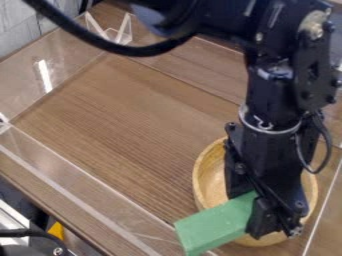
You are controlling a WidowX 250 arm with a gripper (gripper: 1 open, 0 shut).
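The black gripper [247, 200] fills the right of the camera view, low over a round tan wooden bowl [211, 180]. It is shut on a green block [211, 228], which sticks out toward the lower left across the bowl's near-left rim. The bowl's inside is mostly hidden behind the gripper.
Bare wooden table [100, 120] spreads across the left and middle, with clear strips along its edges at the left and front. Black cables and a small yellow piece lie at the bottom left, beyond the table's edge.
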